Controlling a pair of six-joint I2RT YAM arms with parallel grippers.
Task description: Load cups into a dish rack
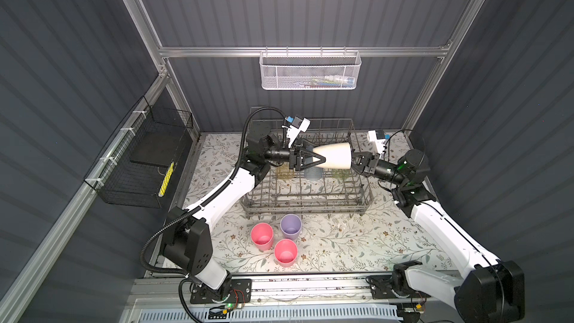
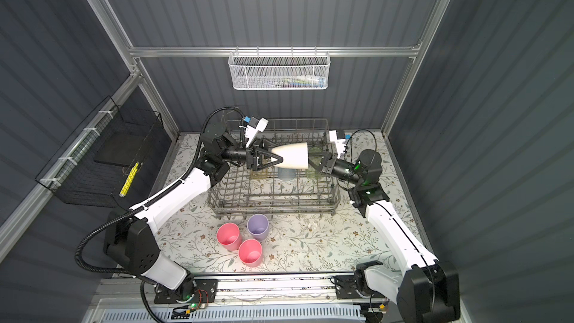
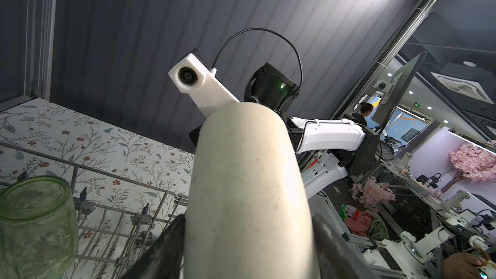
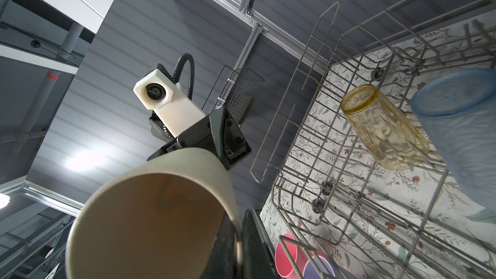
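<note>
A cream cup (image 1: 333, 155) is held level above the rack between my grippers. My left gripper (image 1: 309, 159) has its fingers part open around the cup's left end (image 3: 248, 191). My right gripper is shut on the wall at the cup's other end, where the open mouth (image 4: 155, 217) faces the right wrist camera. The wire dish rack (image 1: 305, 209) holds amber (image 4: 382, 124), blue (image 4: 454, 124) and green (image 3: 36, 222) glasses. Two pink cups (image 1: 262, 234) and a purple cup (image 1: 291, 225) stand in front of the rack.
A black wire basket (image 1: 143, 185) hangs on the left wall, a white mesh basket (image 1: 309, 71) on the back wall. The table (image 1: 382, 239) is clear at front right, beside the right arm.
</note>
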